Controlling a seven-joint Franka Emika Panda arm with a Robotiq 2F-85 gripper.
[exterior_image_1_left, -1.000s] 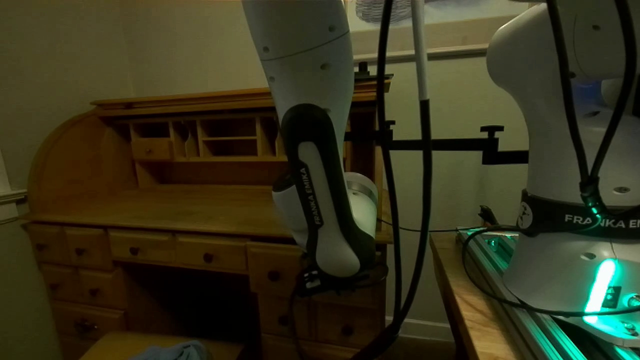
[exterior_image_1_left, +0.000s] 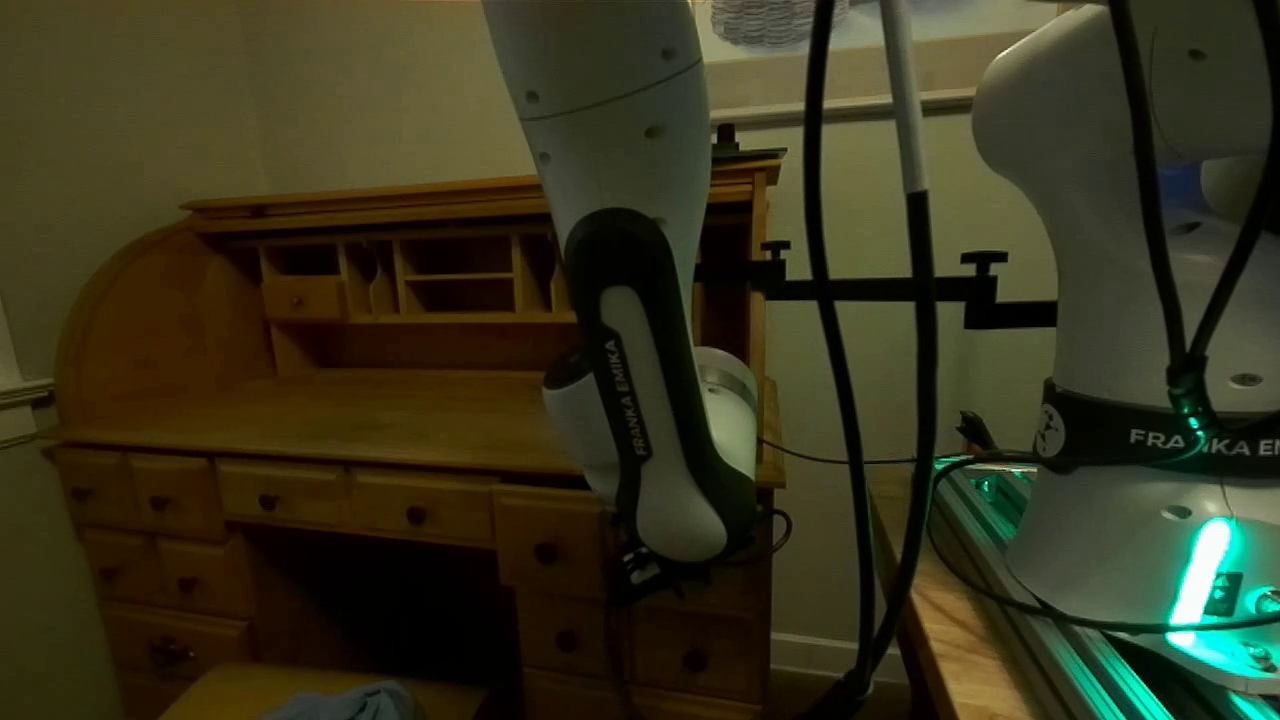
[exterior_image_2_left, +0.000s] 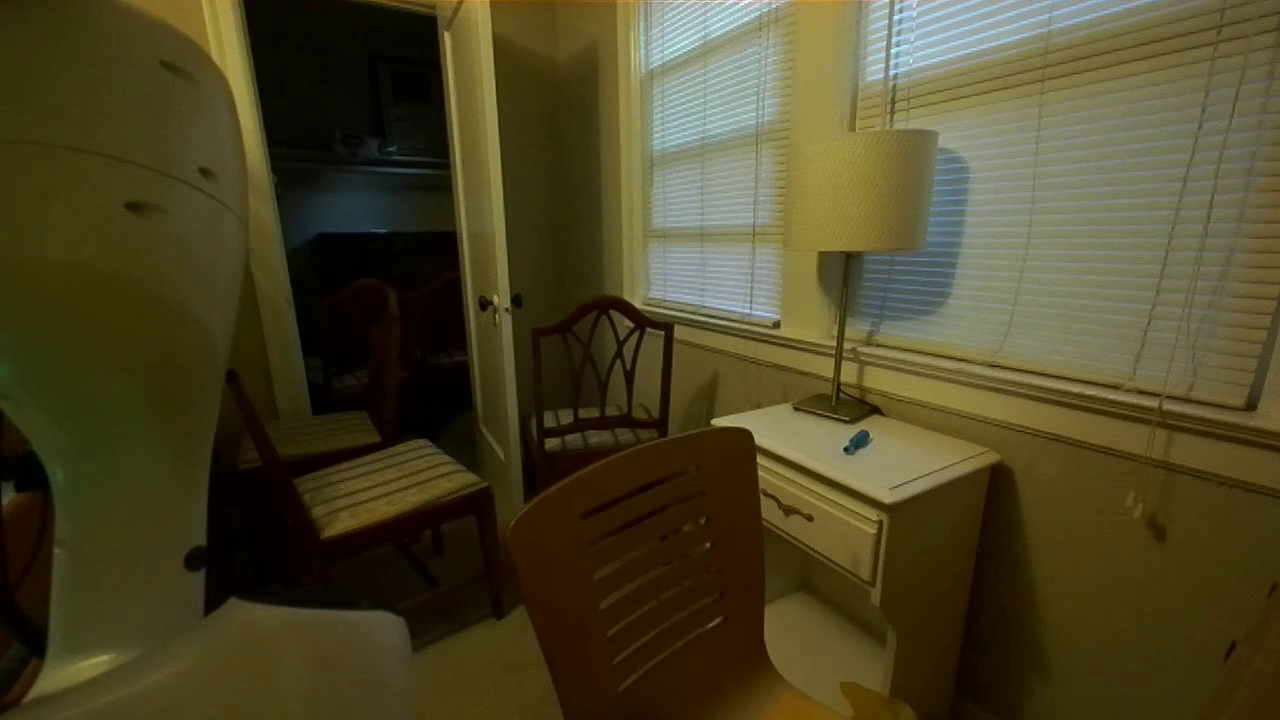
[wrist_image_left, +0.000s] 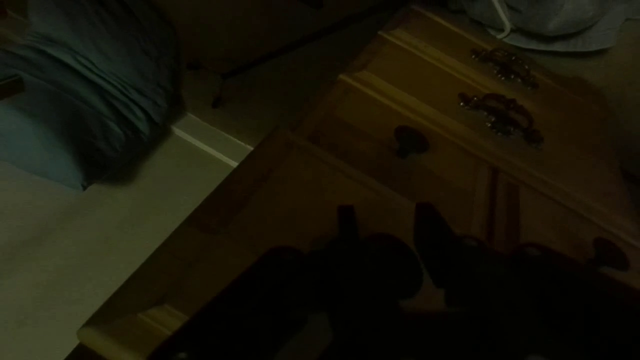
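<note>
A wooden roll-top desk (exterior_image_1_left: 324, 420) with several knobbed drawers stands behind my arm in exterior view 1. In the dark wrist view, my gripper is at the desk's drawer fronts. Its two black fingers (wrist_image_left: 346, 223) stand apart with a round dark drawer knob (wrist_image_left: 393, 264) between them, and it looks shut on that knob. The lower part of the grip is lost in shadow. From exterior view 1, the arm mostly hides the gripper beside the right-hand drawers. Whether the gripped drawer is out of its slot cannot be told.
Other knobs (wrist_image_left: 411, 141) and metal handles (wrist_image_left: 504, 117) stick out from nearby drawers. Black cables (exterior_image_1_left: 921, 396) hang between my arm and base. A chair seat (exterior_image_1_left: 228, 690) with grey cloth (exterior_image_1_left: 348, 702) stands before the desk.
My hand has shifted and turned slightly, a little down and to the right in exterior view 1. The hanging cables have swung right.
</note>
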